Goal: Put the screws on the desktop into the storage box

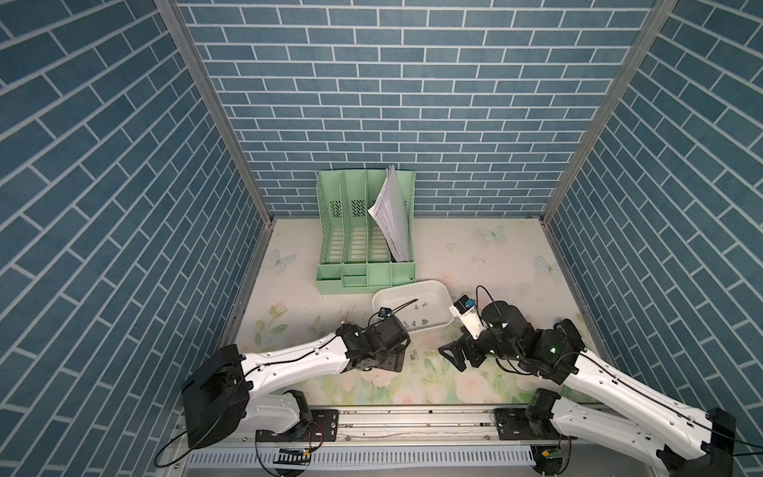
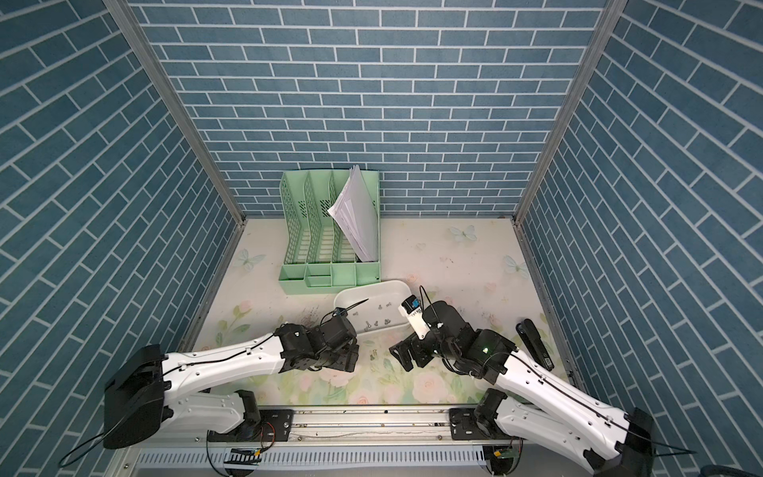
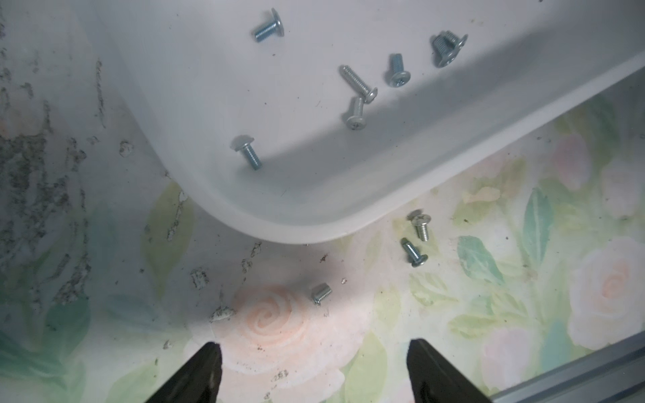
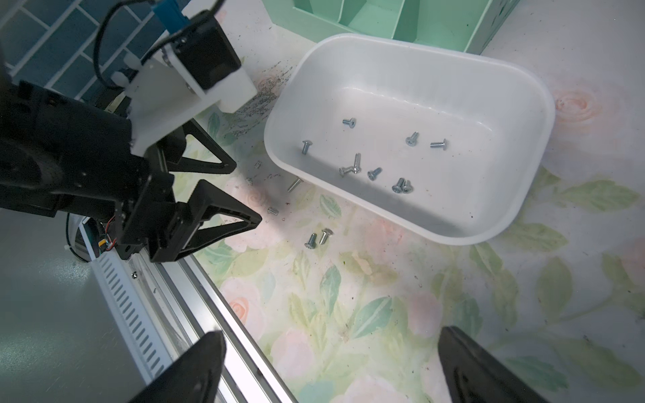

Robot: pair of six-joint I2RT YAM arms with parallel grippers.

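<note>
A white storage box (image 4: 457, 194) with several screws on its floor sits mid-table. Loose screws lie on the floral desktop outside its front rim: a dark screw (image 3: 412, 251), a silver screw (image 3: 421, 225) and a short screw (image 3: 321, 293). In the right wrist view a longer screw (image 4: 294, 184) lies near the rim too. My left gripper hangs low over these, fingers apart, nothing seen between them. My right gripper stands open to the right and front of the box, nothing between its fingers.
A green file organizer (image 1: 341, 274) with papers (image 1: 389, 214) stands behind the box. Tiled walls surround the table, and a metal rail runs along the front edge. The back right of the desktop is clear; a black object lies at the far right.
</note>
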